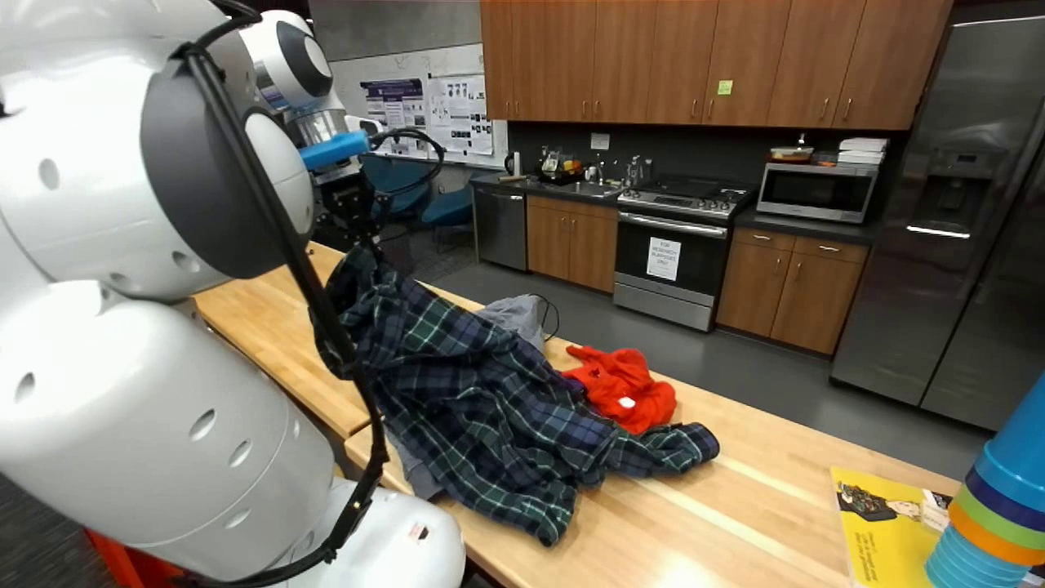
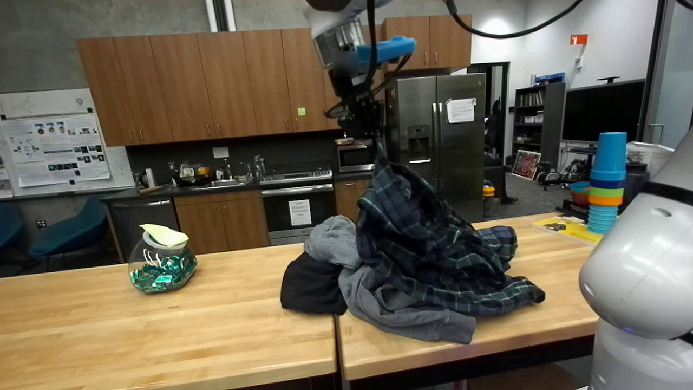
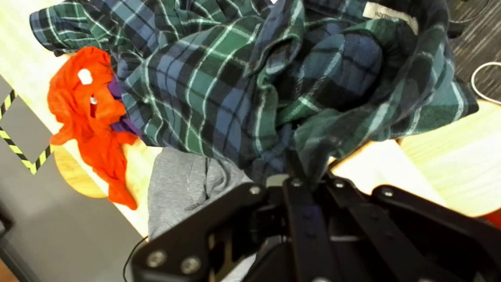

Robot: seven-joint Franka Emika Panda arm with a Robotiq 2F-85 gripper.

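Observation:
A green, navy and black plaid shirt (image 1: 470, 382) hangs by its upper part from my gripper, which is shut on a fold of it. From there the cloth slopes down to the table, where its lower part and one sleeve lie. The shirt's collar label shows in the wrist view. In exterior view 2 the shirt (image 2: 442, 253) drapes over a grey garment (image 2: 403, 302). Beside it a red garment (image 1: 627, 387) with white spots lies on the table, and a bit of purple cloth (image 3: 123, 108) peeks out between them.
A black cloth (image 2: 313, 286) lies at the seam between two tables. On the left table stands a glass jar (image 2: 162, 263) with green wrappers. A stack of cups (image 2: 607, 188) sits on a yellow sheet (image 1: 887, 529) at the far end. Bare wood separates that sheet from the clothes.

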